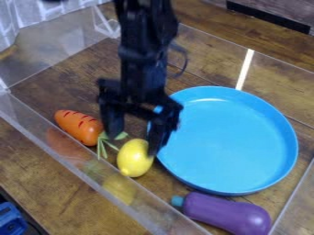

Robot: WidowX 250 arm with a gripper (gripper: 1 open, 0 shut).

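My black gripper (135, 123) is low over the front left of the wooden surface, blurred, its open fingers around the space just above and behind a yellow lemon (135, 161). An orange toy carrot (77, 125) with green leaves lies to its left. A blue plate (227, 138) is on the right. A purple eggplant (229, 215) lies at the front right, below the plate. Whether the fingers touch the lemon is unclear.
Clear plastic walls surround the wooden surface, with one along the front left. Free wood shows at the back left and behind the plate. A blue object (10, 220) sits outside at the lower left.
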